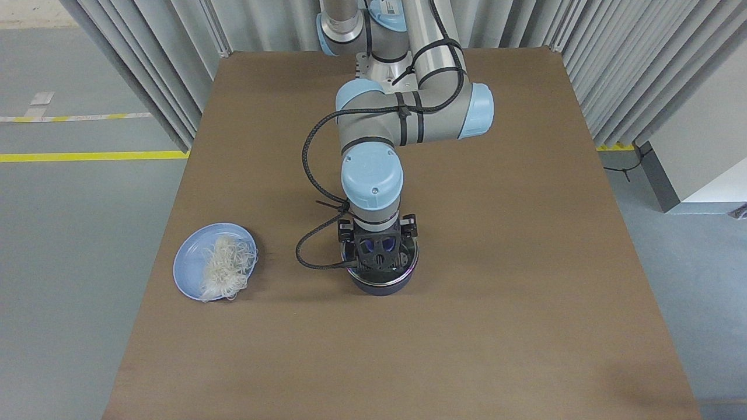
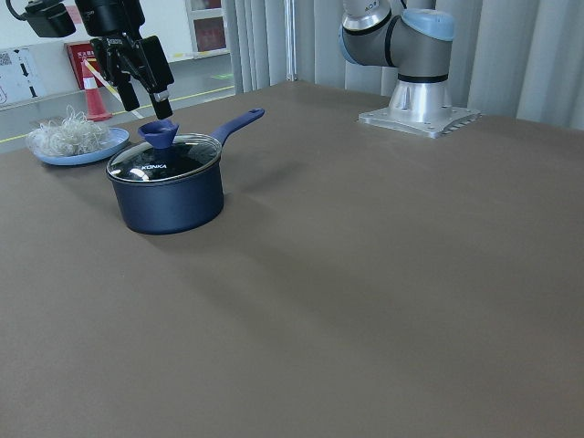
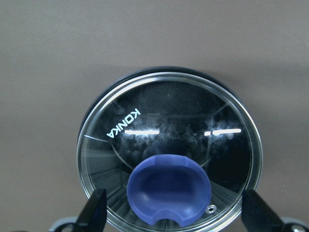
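Observation:
A dark blue pot (image 2: 169, 205) with a glass lid (image 3: 116, 145) and blue knob (image 3: 169, 188) stands on the brown table (image 1: 532, 315), its handle (image 2: 239, 122) pointing back. My black gripper (image 2: 146, 102) hangs just above the knob, its fingers apart on either side of it in the wrist view, with nothing between them. In the front view the gripper hides most of the lid. A pale blue plate (image 1: 187, 266) holds a heap of white stringy noodles (image 1: 227, 269) left of the pot.
The arm's base (image 2: 420, 114) is at the back of the table. The table is clear to the right of and in front of the pot. Grey curtains (image 1: 630, 84) stand behind the table.

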